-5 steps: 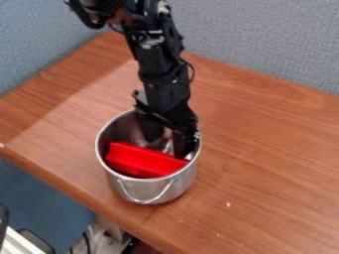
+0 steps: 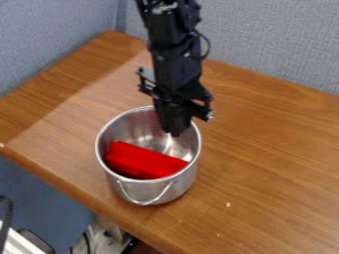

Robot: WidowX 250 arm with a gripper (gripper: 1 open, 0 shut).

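Note:
A silver metal pail (image 2: 179, 184) with a wire handle stands near the front edge of the wooden table. A red block (image 2: 143, 160) lies in its lower front part. My black gripper (image 2: 175, 119) hangs over the pail's back rim, fingers pointing down. Whether anything is between the fingers is hidden.
The wooden table (image 2: 272, 169) is clear to the right, left and behind. Grey padded walls (image 2: 265, 45) bound it at the back and left. Cables and a white part sit beyond the front left edge.
My gripper has risen out of the pail's interior toward its rim, showing more of the inside. The pail and red block look nearly unmoved.

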